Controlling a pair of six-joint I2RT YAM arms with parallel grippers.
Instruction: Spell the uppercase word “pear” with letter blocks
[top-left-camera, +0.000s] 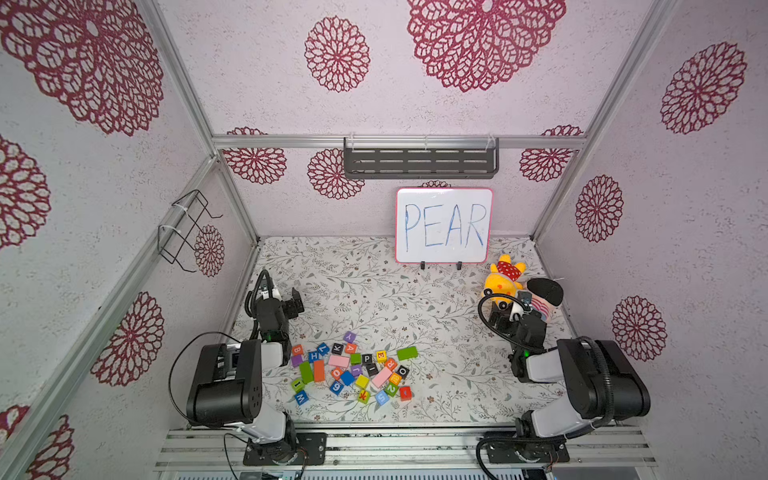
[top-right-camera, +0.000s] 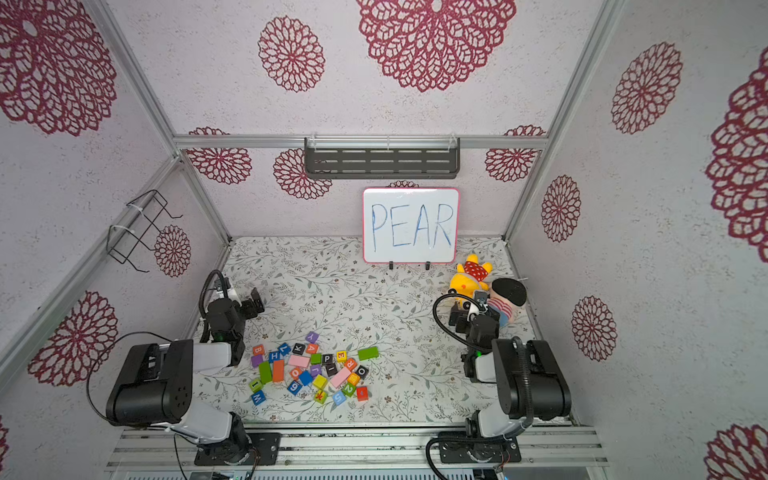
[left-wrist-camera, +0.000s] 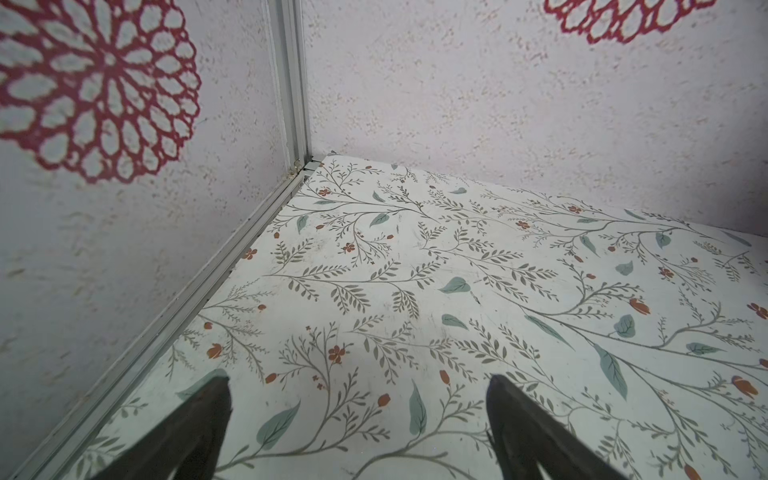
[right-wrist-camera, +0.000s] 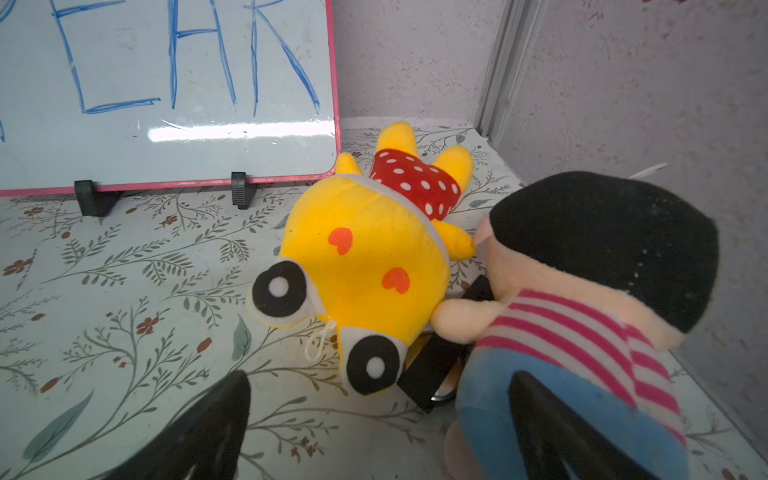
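Note:
Letter blocks and plain blocks lie in a loose cluster at the front, left of centre. Among them are a black P block (top-left-camera: 367, 359), a yellow E block (top-left-camera: 381, 356), an orange A block (top-left-camera: 350, 348) and an orange R block (top-left-camera: 391, 363). The whiteboard (top-right-camera: 411, 225) at the back reads PEAR in blue. My left gripper is open over bare cloth, behind the blocks at the left side. On the right, my right gripper stands open in front of two plush toys, nothing gripped between its fingers.
A yellow plush (right-wrist-camera: 376, 248) and a striped-shirt doll (right-wrist-camera: 592, 320) lie at the right, with a dark object (right-wrist-camera: 436, 368) between them. The table's middle (top-left-camera: 376, 296) is clear. A wire rack (top-left-camera: 184, 230) hangs on the left wall.

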